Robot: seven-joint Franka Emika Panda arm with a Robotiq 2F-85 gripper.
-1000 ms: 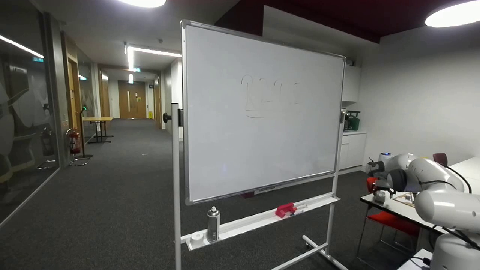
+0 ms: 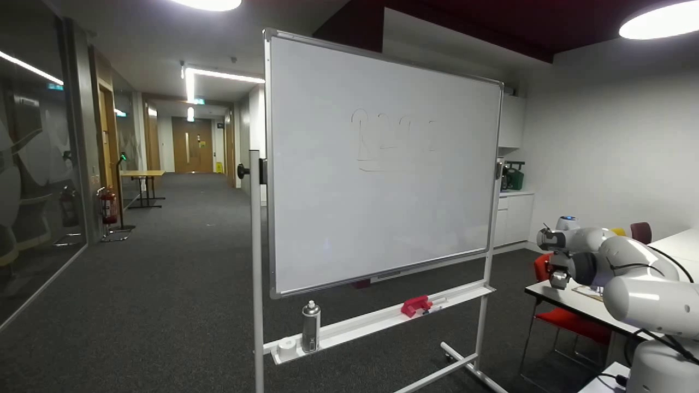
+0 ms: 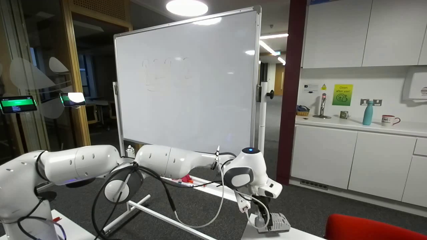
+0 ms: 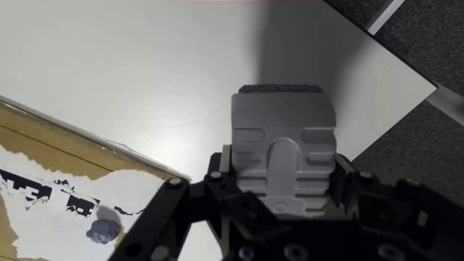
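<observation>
My gripper is shut on a grey ribbed block with a dark felt edge, which looks like a board eraser (image 4: 285, 117). One finger presses on each side of it. Exterior view 2 shows the eraser (image 3: 279, 223) held low by the white table; whether it touches the top cannot be told. In exterior view 1 the gripper and eraser (image 2: 558, 280) are small, at the table's near corner. The whiteboard (image 2: 386, 209) stands on a wheeled frame and carries faint, partly wiped marks (image 2: 363, 141) in its upper part.
A cardboard piece with torn paper (image 4: 78, 174) lies on the table (image 4: 130, 65) beside the gripper. The board's tray (image 2: 360, 324) holds a spray can (image 2: 311, 327), a white roll (image 2: 286, 347) and a red item (image 2: 416, 305). A red chair (image 3: 372, 228) stands close to the table.
The arm has shifted slightly up, and the eraser now sits in the gripper a little higher than the spot on the table where it was.
</observation>
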